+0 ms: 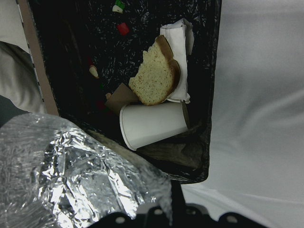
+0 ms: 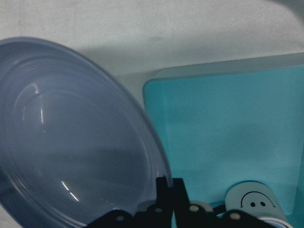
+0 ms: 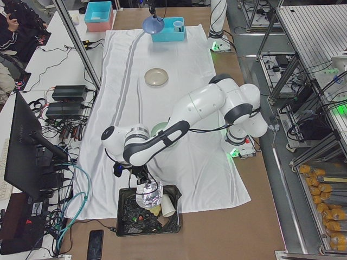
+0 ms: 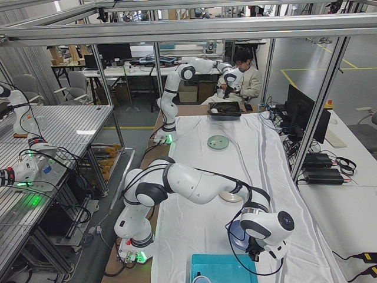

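A crumpled foil piece (image 3: 149, 196) hangs from my left gripper, shut on it, over a black bin (image 3: 135, 227); in the left wrist view the bin holds bread (image 1: 154, 76), a paper cup (image 1: 152, 123), white paper and scraps. My right gripper is shut on the rim of a blue bowl (image 2: 76, 128), raised beside a teal tub (image 2: 223, 118) that holds a mug (image 2: 249, 202) with a face on it.
A beige plate (image 3: 156, 77) and a green plate (image 4: 218, 142) lie on the white cloth (image 3: 206, 184). A monitor (image 3: 21, 151) and cables line one side; a phone (image 3: 95, 244) lies near the bin.
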